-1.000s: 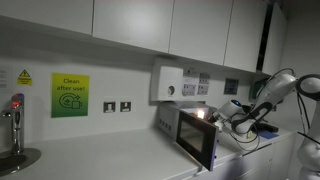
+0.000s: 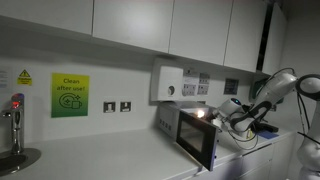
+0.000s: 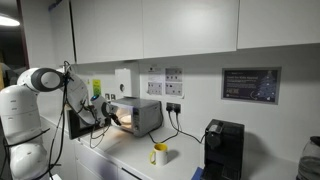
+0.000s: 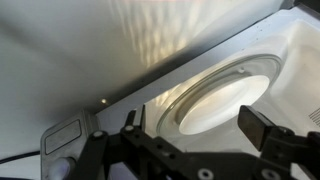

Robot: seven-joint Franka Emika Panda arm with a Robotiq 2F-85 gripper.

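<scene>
The microwave [image 2: 168, 118] stands on the counter with its dark door [image 2: 196, 139] swung open. In exterior view 2 its grey side [image 3: 148, 117] is visible, and my gripper [image 3: 119, 118] reaches in at the lit opening. From the wrist, my gripper is open, its two dark fingers [image 4: 257, 128] set well apart. Beyond and between them lies a bright white round dish-like thing [image 4: 228, 103] within a pale ring. The fingers' contact with it cannot be told. Both exterior views hide much of the microwave's inside.
A yellow and white mug [image 3: 159, 154] stands on the counter [image 3: 140, 150] right of the microwave. Further right is a black machine [image 3: 224, 148]. Sockets with cables [image 3: 173, 107] are on the wall. The counter left of the microwave is mostly clear up to the tap [image 2: 17, 125].
</scene>
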